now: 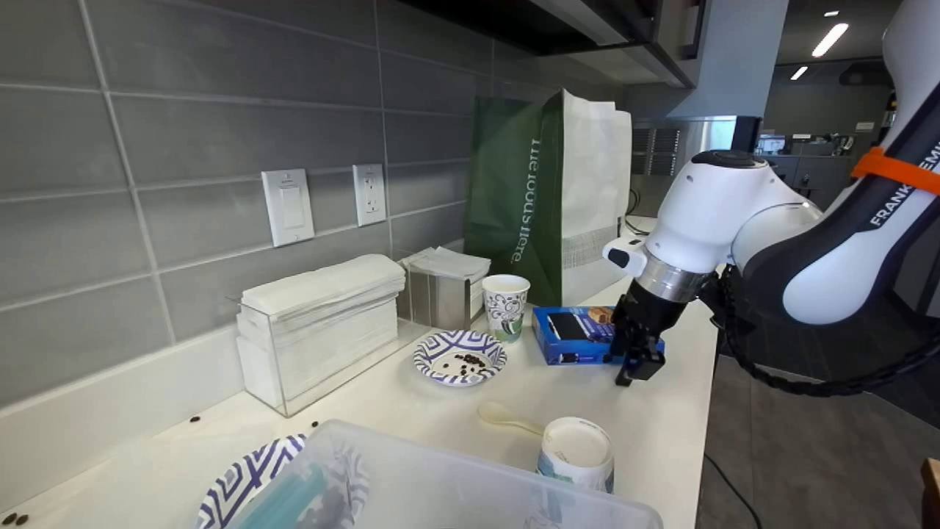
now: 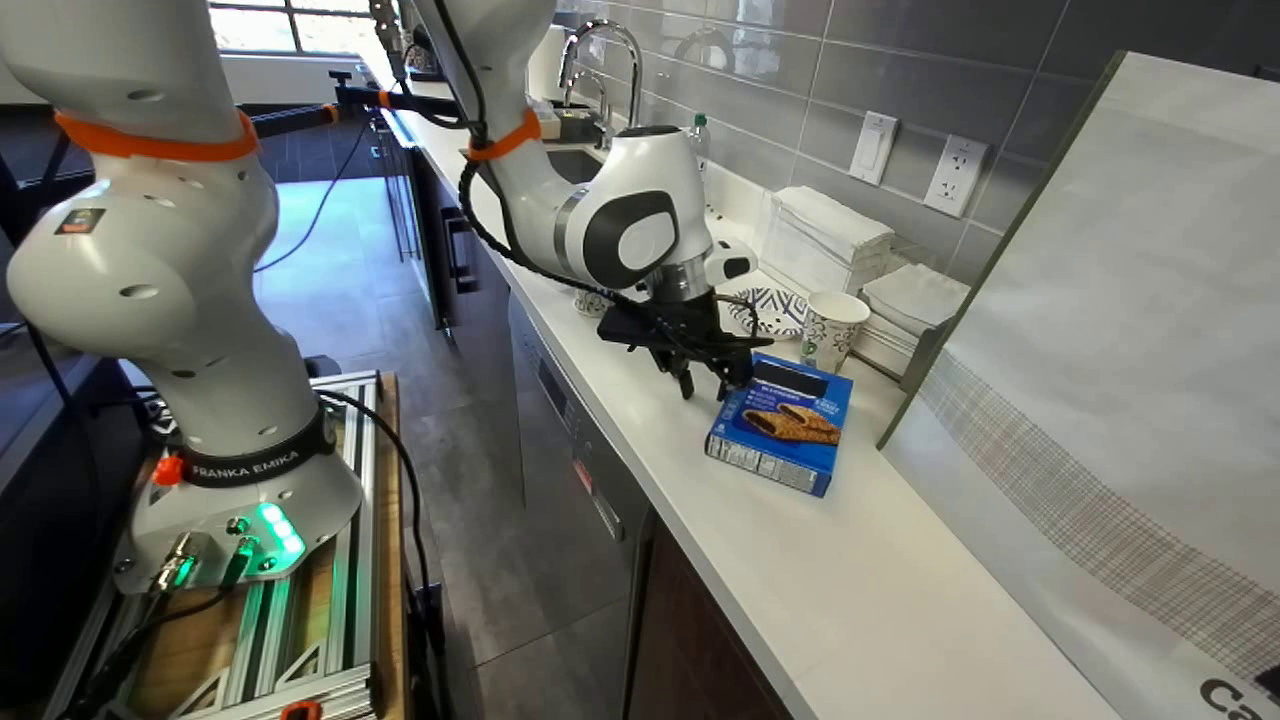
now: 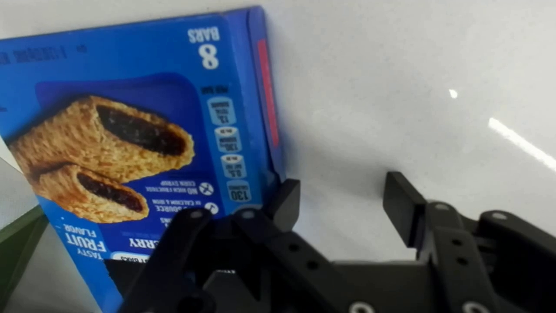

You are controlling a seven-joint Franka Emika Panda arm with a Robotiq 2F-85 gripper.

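A blue snack-bar box [image 3: 219,130] lies flat on the white counter, its pastry picture facing up. My gripper is partly open at the box's edge, with bare counter between its fingertips. In the wrist view the left finger [image 3: 287,203] stands right against the box's side or just over it; whether it touches, I cannot tell. The right finger [image 3: 404,208] is over empty counter. In exterior view 2 the box [image 2: 786,420] lies just beside my gripper [image 2: 705,386], which hangs low over the counter.
A paper cup [image 1: 506,304], a patterned bowl [image 1: 460,358] with dark beans, and a spoon [image 1: 502,414] are nearby. An upturned cup [image 1: 577,450] and a clear bin [image 1: 423,476] stand in front. A large paper bag [image 1: 595,185] rises behind the box. The counter's open edge is close.
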